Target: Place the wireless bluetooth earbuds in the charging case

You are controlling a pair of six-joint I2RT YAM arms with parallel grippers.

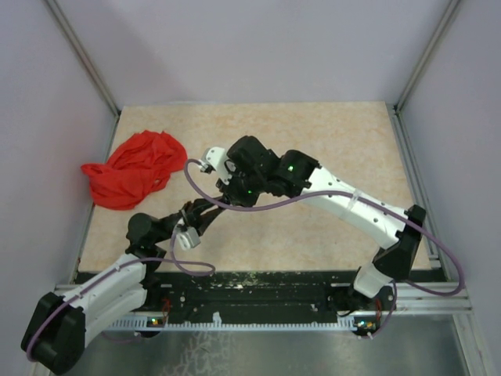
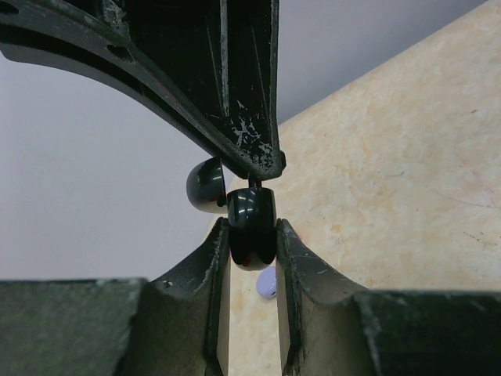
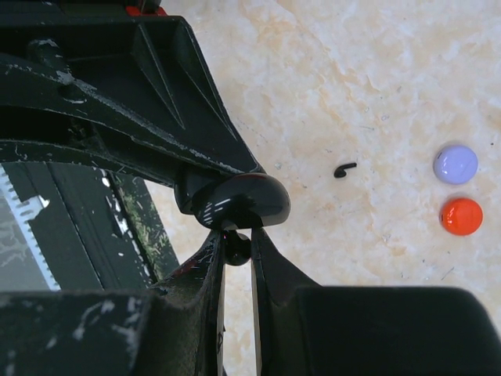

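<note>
In the top view my two grippers meet over the table's front-middle, left (image 1: 221, 205) low and right (image 1: 231, 196) above it. In the left wrist view my left gripper is shut on a small glossy black piece (image 2: 251, 219); another dark rounded piece (image 2: 205, 184) sits just left, by the other gripper's finger. In the right wrist view my right gripper is shut on a small black piece (image 3: 237, 251), with a larger glossy black piece (image 3: 243, 204) just beyond it. Which piece is earbud or case I cannot tell.
A red cloth (image 1: 137, 168) lies at the back left. On the table in the right wrist view are a purple disc (image 3: 455, 164), a red disc (image 3: 461, 215) and a small black bit (image 3: 344, 169). The back and right of the table are otherwise clear.
</note>
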